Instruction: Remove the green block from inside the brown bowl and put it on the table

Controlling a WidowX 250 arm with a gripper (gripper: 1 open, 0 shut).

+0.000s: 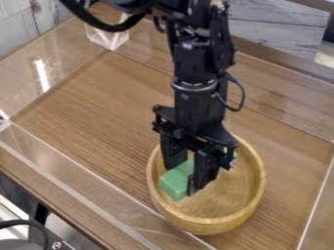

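Note:
The green block [177, 182] is held between the fingers of my black gripper [185, 180], with its lower part showing below them. Both are over the left side of the brown bowl [225, 223], inside the outline of its rim. Whether the block is clear of the bowl's floor is hard to tell from this angle. The gripper's body covers the back of the bowl and the upper part of the block.
Bare wooden table [78, 122] spreads out to the left of the bowl, and more lies to its right. A white object [107, 35] stands at the back left. Dark cables and hardware occupy the front left corner.

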